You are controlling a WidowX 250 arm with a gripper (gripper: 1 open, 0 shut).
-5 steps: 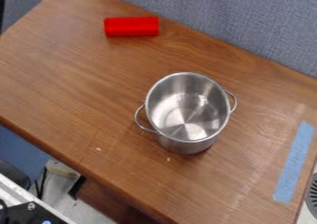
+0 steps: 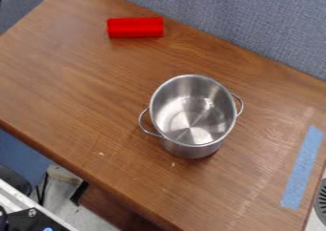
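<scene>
A red rectangular block (image 2: 135,28) lies near the back left of the wooden table (image 2: 90,92). A steel pot (image 2: 192,115) with two handles stands upright right of the centre, empty inside. I cannot make out my gripper anywhere in the camera view.
A blue tape strip (image 2: 302,166) runs along the table's right side. A grey padded wall (image 2: 242,20) borders the back. Dark and white hardware with cables sits beyond the lower-left edge. The front left of the tabletop is clear.
A dark shape at the upper-left edge one second ago is gone from view. The block and pot are unmoved.
</scene>
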